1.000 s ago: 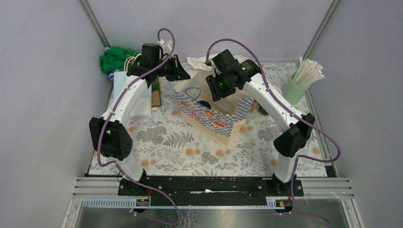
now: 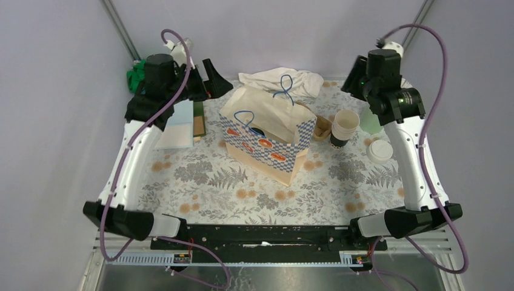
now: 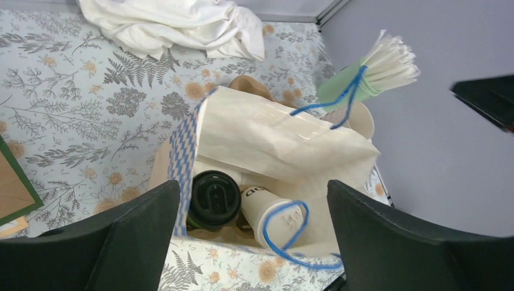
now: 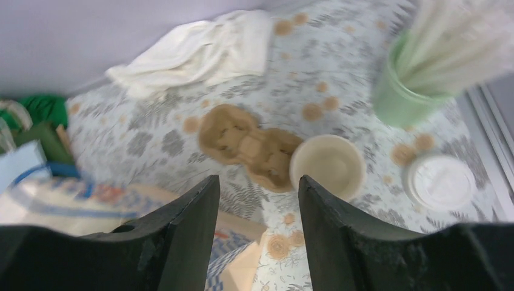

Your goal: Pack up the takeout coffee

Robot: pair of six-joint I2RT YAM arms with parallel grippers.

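Note:
The checked paper bag with blue handles stands open mid-table. In the left wrist view a dark round lidded item and a printed paper cup lie inside it. My open left gripper is raised above the bag's left side. My open right gripper hangs above the right rear, over a stack of paper cups, a brown cup carrier and a white lid stack.
A white cloth lies at the back. A green container of wrapped straws stands right. Boards and pads lie left. The front table is clear.
My right gripper has risen out of the bag and moved right toward the cups. My left arm has swung slightly left and outward. The bag stays in place.

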